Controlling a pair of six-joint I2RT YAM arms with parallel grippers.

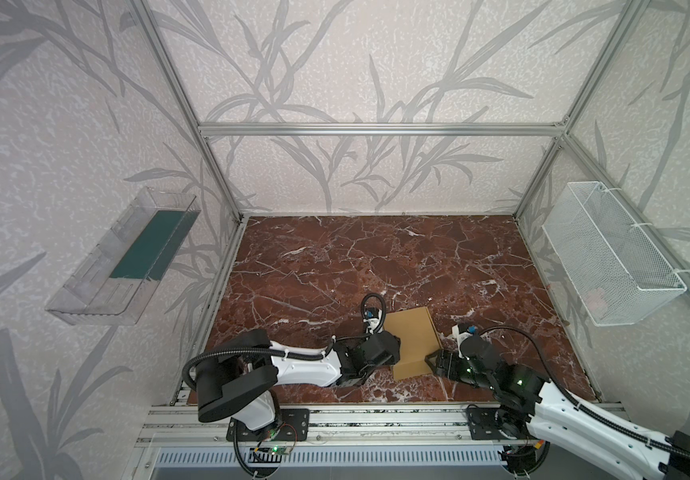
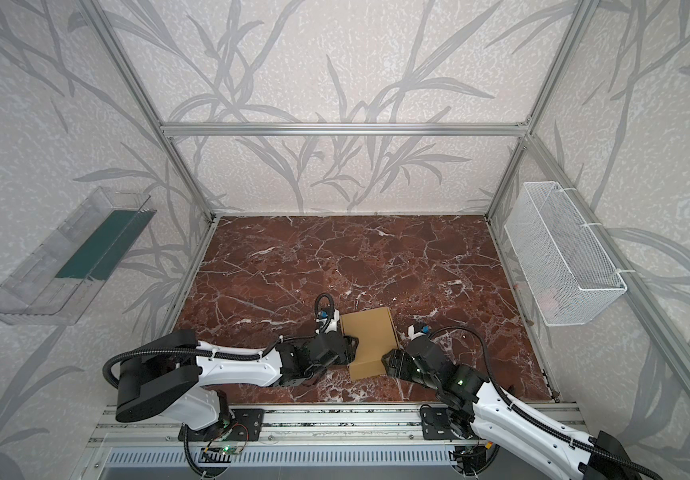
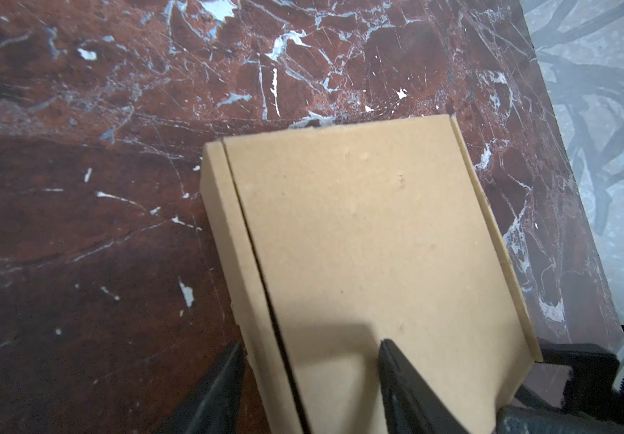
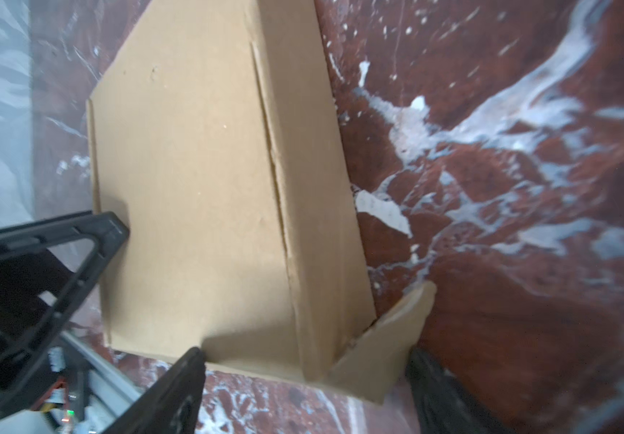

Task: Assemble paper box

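The brown cardboard box (image 1: pixel 410 334) lies on the marble table between my arms, its lid panel folded flat over the top. In the left wrist view, the open left gripper straddles the box's left side: one finger is outside the wall, the other over the lid (image 3: pixel 370 238). A dark slit runs between lid and side wall. My right gripper is open at the near right corner, where a small flap (image 4: pixel 391 340) sticks out between its fingers. Whether the fingers touch the cardboard, I cannot tell.
A clear bin with a green bottom (image 1: pixel 153 244) hangs on the left wall and a white mesh basket (image 1: pixel 613 256) on the right. The table (image 1: pixel 377 256) behind the box is clear. Both arms crowd the front edge.
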